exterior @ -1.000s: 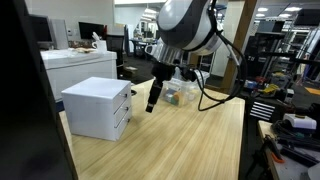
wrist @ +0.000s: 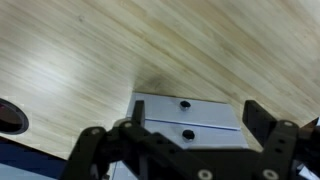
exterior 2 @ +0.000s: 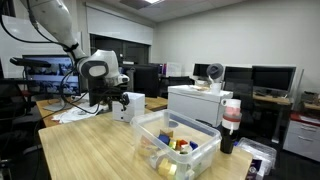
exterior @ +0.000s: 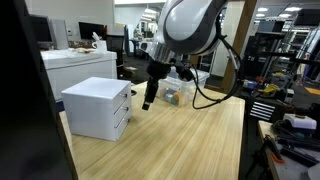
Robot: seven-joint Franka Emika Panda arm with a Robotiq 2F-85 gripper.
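Note:
My gripper hangs above the wooden table, its fingers wide apart and empty. Close by stands a small white drawer cabinet, with small dark knobs on the side facing the gripper. In the wrist view the cabinet's drawer fronts and two knobs show between and below the two black fingers. Bare table lies beyond the fingertips there. The second exterior view puts the cabinet just behind the arm.
A clear plastic bin holding several colourful items stands on the table. Beside it is a dark bottle with a red band. White cloth or paper lies at the far left. The table's front is clear.
Over the last second the arm has shifted slightly, and the gripper sits a little nearer the cabinet. The cabinet has not moved.

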